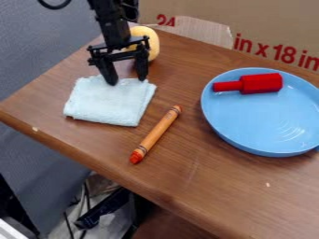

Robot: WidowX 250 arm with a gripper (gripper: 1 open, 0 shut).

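My black gripper (pixel 125 71) is at the upper left, its two fingers spread above the far edge of a folded pale blue cloth (pixel 110 103), open. Behind the gripper lies a yellow rounded object (pixel 145 40), partly hidden by it. An orange crayon-like stick (pixel 159 131) lies diagonally at the middle of the table. A blue plate (pixel 256 126) at the right holds a red cylinder with a handle (pixel 259 82).
The wooden table (pixel 187 196) has bare room at the front and left. A cardboard box (pixel 212 23) stands along the back. The table's left edge drops to a floor with cables.
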